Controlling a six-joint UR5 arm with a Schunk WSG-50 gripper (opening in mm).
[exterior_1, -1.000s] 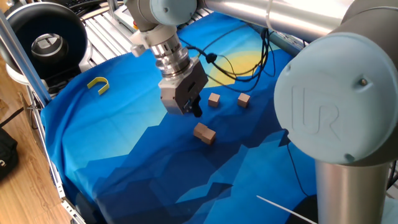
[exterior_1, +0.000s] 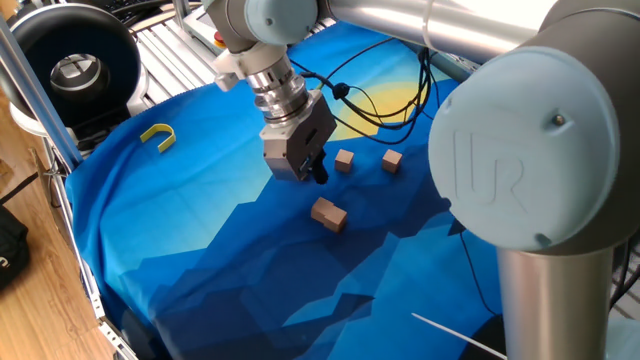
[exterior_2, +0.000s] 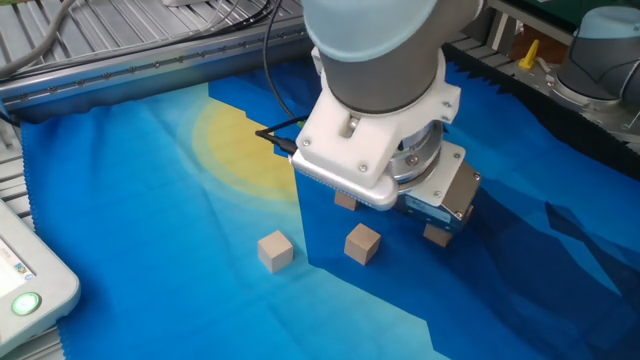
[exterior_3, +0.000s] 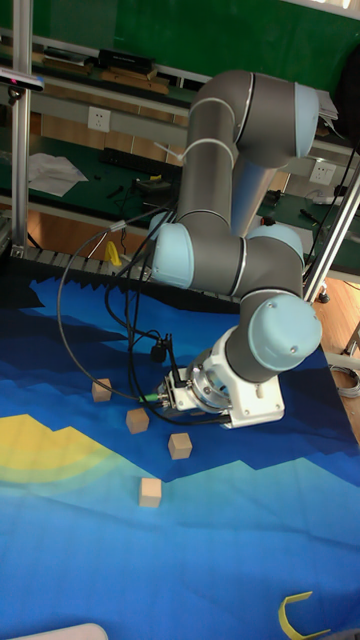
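Observation:
Several small wooden cubes rest on the blue patterned cloth. In exterior view 1, one cube (exterior_1: 344, 161) sits just right of my gripper (exterior_1: 319, 168), and another cube (exterior_1: 392, 161) lies farther right. Nearer the camera, a pair of cubes (exterior_1: 328, 214) appears joined or overlapping. The gripper hangs tilted above the cloth, its dark fingertips pointing down; their gap does not show. From exterior view 2, the gripper body partly covers a cube (exterior_2: 438, 236), while two more cubes, one pale (exterior_2: 276, 252) and one browner (exterior_2: 362, 244), stand apart. Exterior view 3 shows the cubes separated, including the nearest cube (exterior_3: 150, 492).
A yellow curved strip (exterior_1: 158, 136) lies on the cloth's left side in exterior view 1. Black cables (exterior_1: 385, 115) loop beside the gripper. A tablet-like panel (exterior_2: 30, 285) stands at the left in exterior view 2. Much of the cloth is bare.
My gripper has shifted slightly right and up in exterior view 1, and the large arm joint at right has moved slightly left. The cubes have stayed put.

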